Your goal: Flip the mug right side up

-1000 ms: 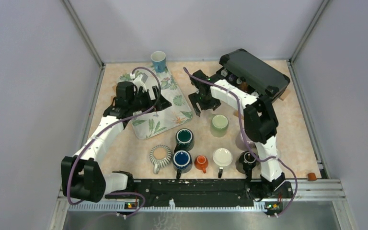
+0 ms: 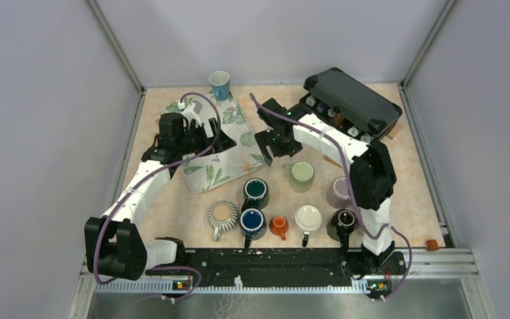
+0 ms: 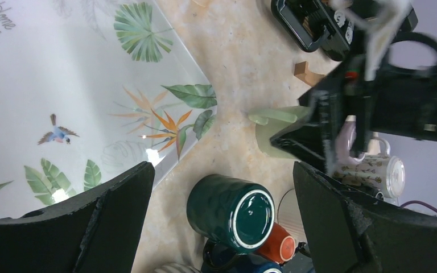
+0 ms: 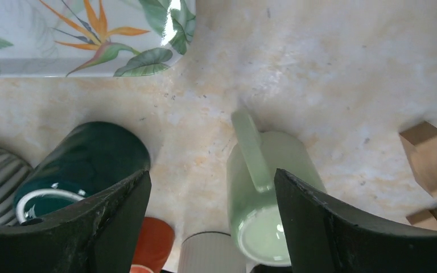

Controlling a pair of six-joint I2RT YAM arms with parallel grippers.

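Note:
Upside down on the table stands a pale green mug (image 2: 301,177), its base up and its handle (image 4: 250,148) toward the upper side in the right wrist view. My right gripper (image 2: 265,151) hangs open above and behind it, with the mug and handle below its fingers. My left gripper (image 2: 215,137) is open over the floral tray (image 2: 206,174), nothing between its fingers. Other mugs also stand inverted, among them a dark green one (image 2: 255,191). A blue mug (image 2: 220,85) stands upright at the back of the tray.
A black appliance (image 2: 352,100) fills the back right, with wooden pieces (image 4: 424,151) near it. Along the front are a striped mug (image 2: 223,216), navy (image 2: 253,222), orange (image 2: 279,226), white (image 2: 308,219) and black mugs. Bare table lies between tray and green mug.
The right arm has shifted, its elbow swinging rightward and its gripper moving slightly left and toward the front. The green mug appears slightly shifted in the top view. The left arm is still.

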